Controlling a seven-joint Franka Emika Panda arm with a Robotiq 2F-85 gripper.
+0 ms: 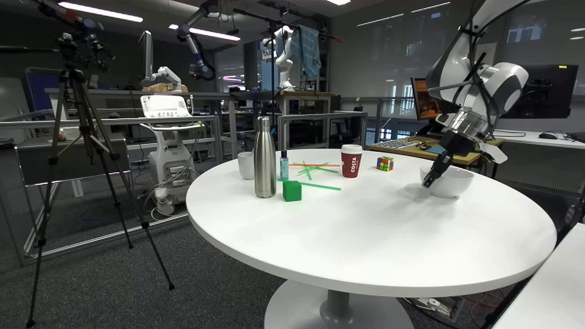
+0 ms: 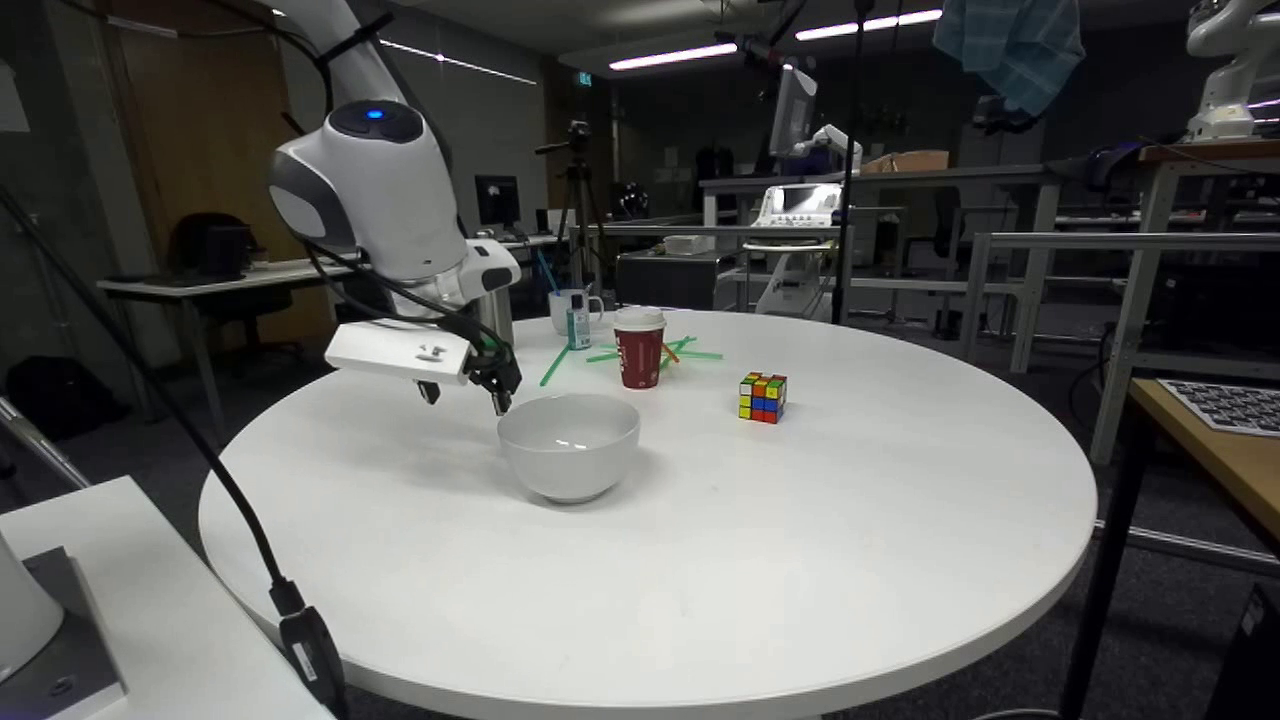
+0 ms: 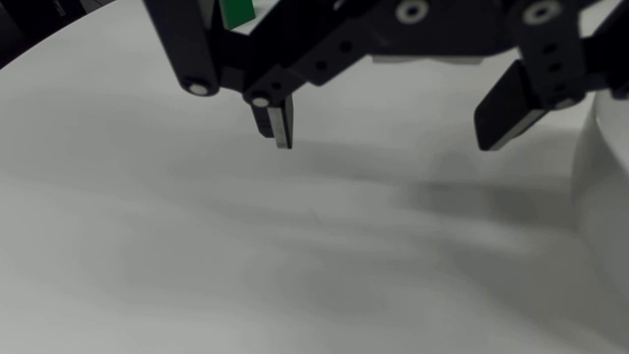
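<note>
My gripper is open over the white table, and only bare tabletop shows between its finger pads. In exterior view 1 the gripper (image 1: pixel 428 182) hangs in front of the near side of a white bowl (image 1: pixel 452 186). Exterior view 2 puts the gripper (image 2: pixel 465 398) to the left of the bowl (image 2: pixel 573 446), one finger close to its rim; whether they touch I cannot tell. The bowl's outer wall (image 3: pixel 607 194) fills the right edge of the wrist view. A green block (image 3: pixel 239 12) peeks in at the top of that view.
Across the table (image 1: pixel 351 241) stand a steel bottle (image 1: pixel 265 159), the green block (image 1: pixel 292 191), a small bottle (image 1: pixel 284 165), a white mug (image 1: pixel 246 165), a red cup (image 1: pixel 351 161) and a puzzle cube (image 1: pixel 385 163). Several straws (image 1: pixel 321 186) lie among them. The near side is clear.
</note>
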